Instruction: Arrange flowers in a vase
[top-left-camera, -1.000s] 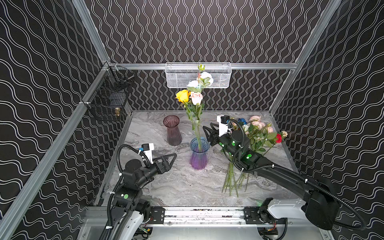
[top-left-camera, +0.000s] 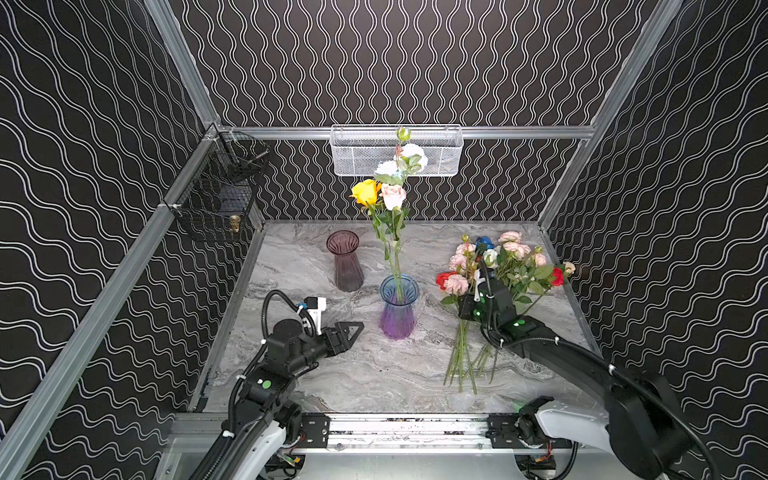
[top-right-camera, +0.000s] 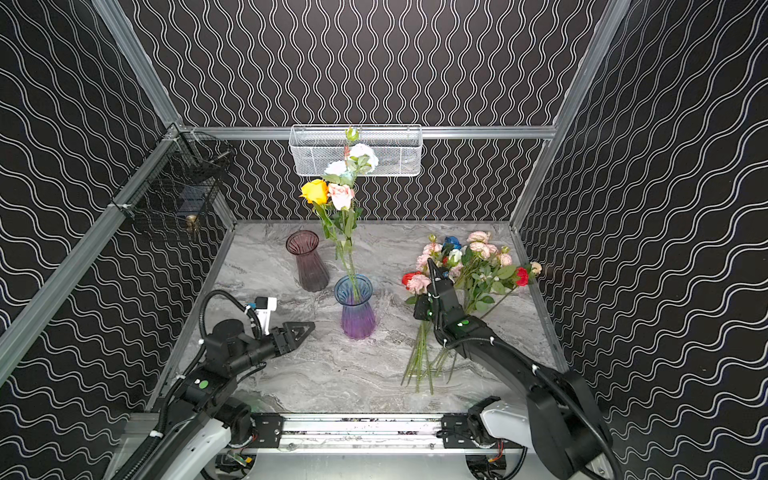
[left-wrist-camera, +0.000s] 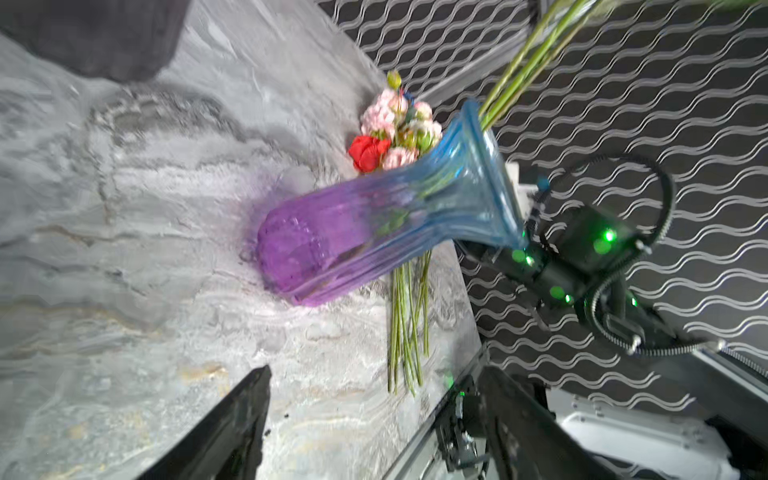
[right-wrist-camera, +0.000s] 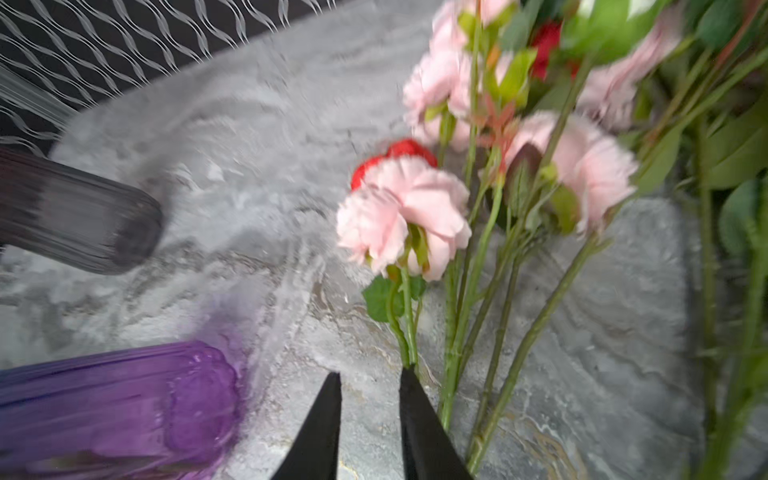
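A blue and purple glass vase (top-left-camera: 398, 318) stands upright mid-table, holding yellow (top-left-camera: 366, 192), pink (top-left-camera: 393, 197) and white flowers. Loose pink and red flowers (top-right-camera: 417, 282) lie on the right of the table, their stems (top-right-camera: 419, 360) toward the front. My right gripper is over this pile, its fingers partly open; the pink flower (right-wrist-camera: 408, 212) and stems show beyond the fingertips, with nothing clearly between them. To the left of the vase, my left gripper is open and empty, and the vase (left-wrist-camera: 384, 212) appears ahead of it.
A dark mauve vase (top-left-camera: 345, 262) stands empty behind and left of the blue one. A white mesh basket (top-left-camera: 396, 152) hangs on the back wall, and a black wire basket (top-left-camera: 212, 209) on the left side. Bare table lies in front of the vase.
My right gripper has swung from beside the vase to the right, over the flower pile, and turned downward. The left arm has shifted slightly right and toward the front. The vase has stayed put.
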